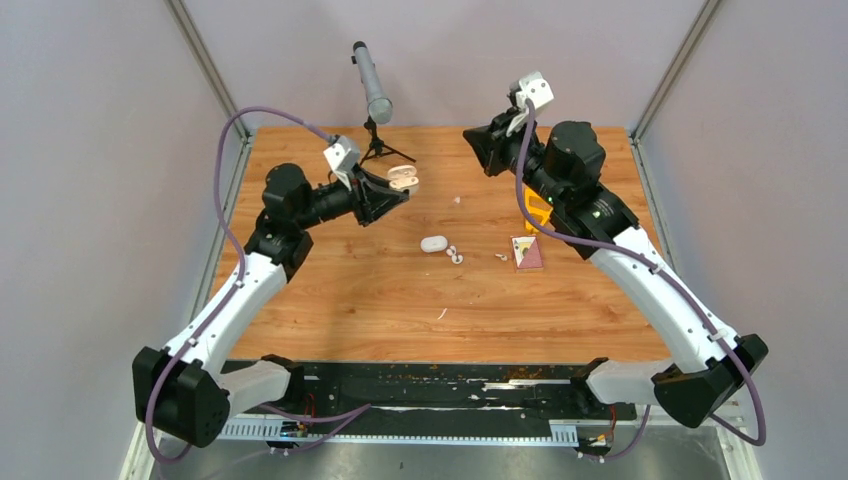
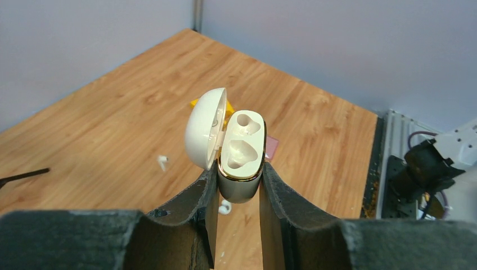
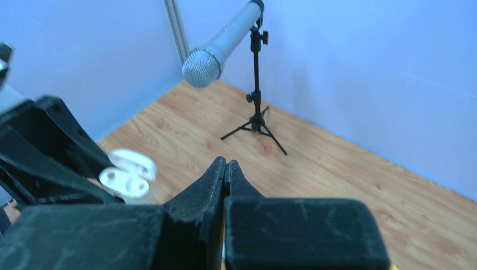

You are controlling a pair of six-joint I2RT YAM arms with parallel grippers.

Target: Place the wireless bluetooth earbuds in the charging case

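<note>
The cream charging case (image 2: pixel 243 140) stands lid open, its two wells empty. My left gripper is shut on its base and holds it above the table. At the back right, raised off the table, my right gripper has its fingertips together with nothing between them. A small white earbud (image 1: pixel 457 199) lies loose on the middle of the table, away from the right fingers; the left wrist view also has this earbud (image 2: pixel 163 161).
Nearer the front lie a white oval case (image 1: pixel 434 244) and small curled white pieces (image 1: pixel 455 255). A reddish card (image 1: pixel 527 253) and yellow triangle (image 1: pixel 538 208) sit at right. A microphone (image 1: pixel 372 85) on a tripod stands at the back. Front table is otherwise clear.
</note>
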